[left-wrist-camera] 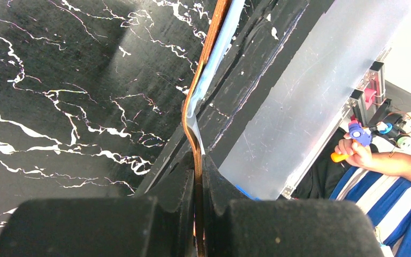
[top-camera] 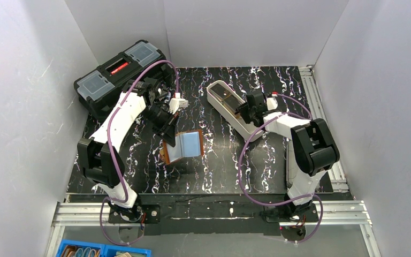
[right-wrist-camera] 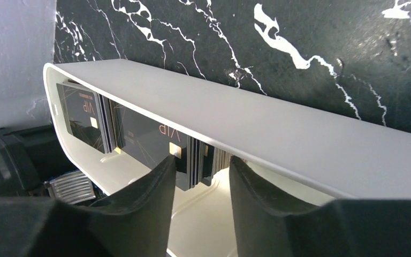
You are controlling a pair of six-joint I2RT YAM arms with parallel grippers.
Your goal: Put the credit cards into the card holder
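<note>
The opened card holder (top-camera: 190, 143), brown with pale blue sleeves, is held by my left gripper (top-camera: 168, 136); the left wrist view shows its edge (left-wrist-camera: 208, 59) pinched between the shut fingers. A white box (top-camera: 222, 112) on the right holds black VIP cards (right-wrist-camera: 145, 140) standing in stacks. My right gripper is inside the box, part open, with its fingertips at the near end of the middle stack; whether a card is between them is unclear.
A black toolbox (top-camera: 104, 80) occupies the back left. Bare marble table (top-camera: 219, 171) lies in front of the box. A blue tray (top-camera: 96, 250) is beyond the front edge, and a person's hand (left-wrist-camera: 356, 152) shows in the left wrist view.
</note>
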